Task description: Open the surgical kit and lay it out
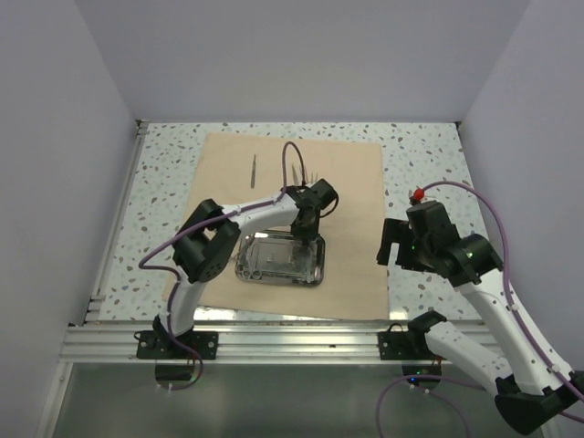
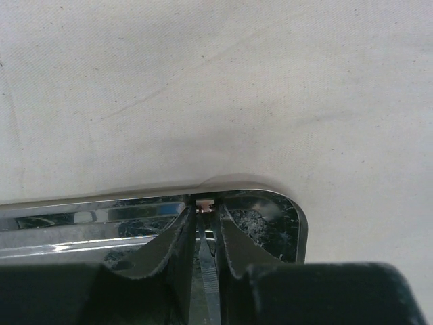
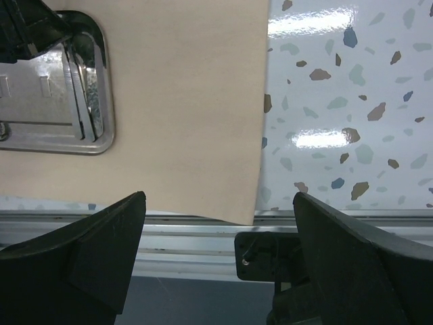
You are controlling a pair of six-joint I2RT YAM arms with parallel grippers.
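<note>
The metal kit tray [image 1: 278, 280] lies on the beige cloth. My left gripper is at its back right corner, fingertips around the end of a slim steel instrument [image 2: 210, 284] in the tray; whether they grip it is unclear. In the right wrist view, long instruments [image 3: 81, 101] lie along the tray's right side. Several instruments [image 1: 253, 172] lie on the cloth behind the tray. My right gripper [image 1: 394, 245] stands open over the right edge, nothing between its fingers.
The cloth [image 3: 183, 115] is bare right of the tray. The speckled table [image 3: 345, 115] around it is clear, with metal rails along the front edge.
</note>
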